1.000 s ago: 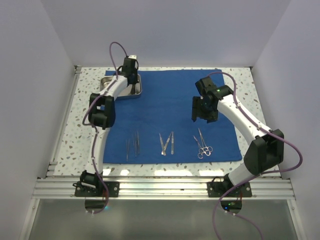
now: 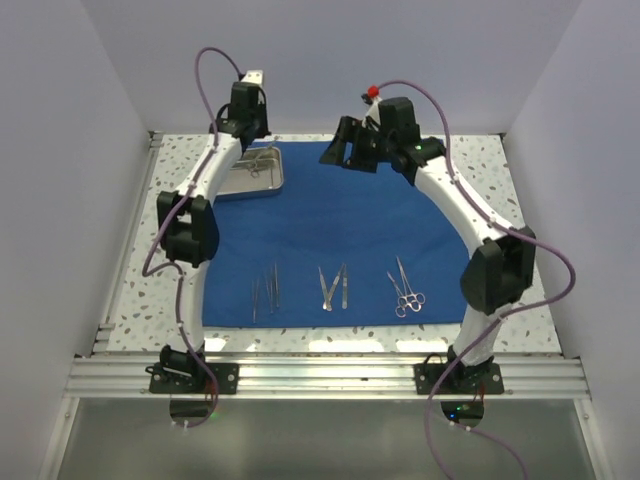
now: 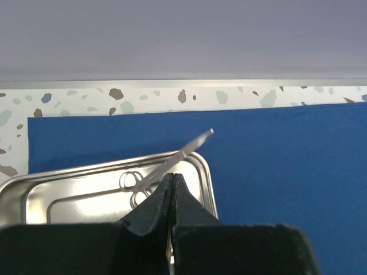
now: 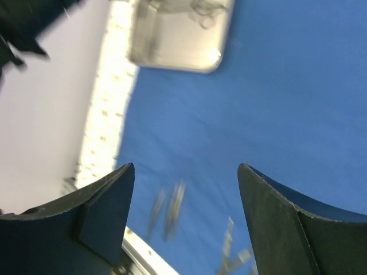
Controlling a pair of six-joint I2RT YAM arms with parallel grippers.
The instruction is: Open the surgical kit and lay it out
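The steel tray (image 2: 230,192) sits at the far left of the cloth. In the left wrist view a ringed scissors-like instrument (image 3: 155,173) lies slanted, rings over the tray, its blurred blade crossing the rim. My left gripper has its fingers together; the blade runs just past their tips, and I see nothing between them. Whether they touch it I cannot tell. High over the far middle of the cloth, my right gripper (image 2: 348,154) stands open and empty; its fingers (image 4: 109,200) are wide apart.
Along the front of the blue cloth (image 2: 330,215) lie several thin tools (image 2: 276,288) at left, scalpel handles (image 2: 331,292) in the middle and two ringed clamps (image 2: 406,292) at right. The cloth's centre is bare.
My left gripper has risen. My right arm has swung left and away, still open.
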